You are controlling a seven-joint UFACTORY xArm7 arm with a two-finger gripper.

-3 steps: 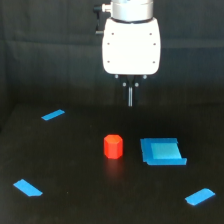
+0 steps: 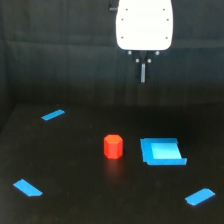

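Note:
A red hexagonal block (image 2: 113, 146) stands upright on the black table (image 2: 70, 170), near the middle. To its right is a light blue square outlined in darker blue (image 2: 165, 151). My gripper (image 2: 143, 74) hangs from the white arm (image 2: 144, 22) at the top, above and behind the block and the square, well clear of both. Its fingers look narrow and close together; whether they are shut is hard to tell.
Blue tape strips (image 2: 27, 187) mark the table's left front, with others at the back left and front right. The rest of the surface is clear, with a dark curtain (image 2: 55, 55) behind.
The arm and gripper have moved up and to the right, rising higher above the table. The red block and blue square have not moved.

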